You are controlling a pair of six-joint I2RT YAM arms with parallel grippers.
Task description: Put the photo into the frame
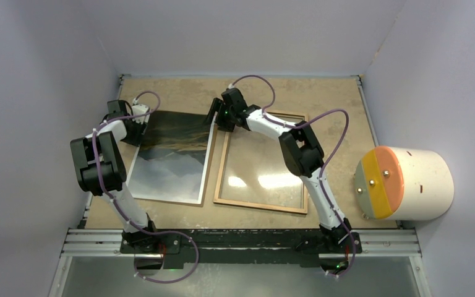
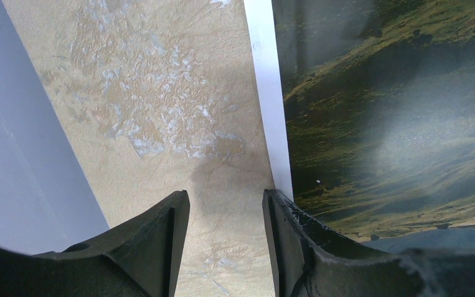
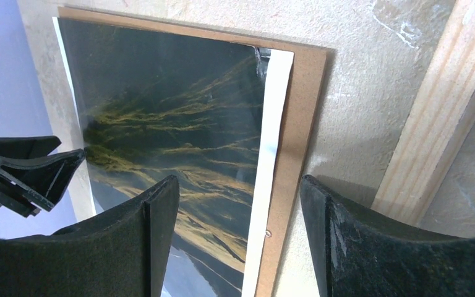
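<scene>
The photo (image 1: 170, 161), a dark landscape with white borders on a brown board, lies flat at the left. The empty wooden frame (image 1: 220, 179) with its clear pane lies to its right. My left gripper is part open at the photo's left edge, one finger touching or beside the white border, bare surface between the fingers. My right gripper is part open over the photo's right edge, the white strip and board edge showing between its fingers near the upper corner. I cannot tell whether either touches the photo.
A white cylinder with coloured end panels (image 1: 423, 182) stands at the right. Walls (image 1: 241, 37) border the back and sides. Bare surface (image 1: 334, 93) shows behind and right of the frame.
</scene>
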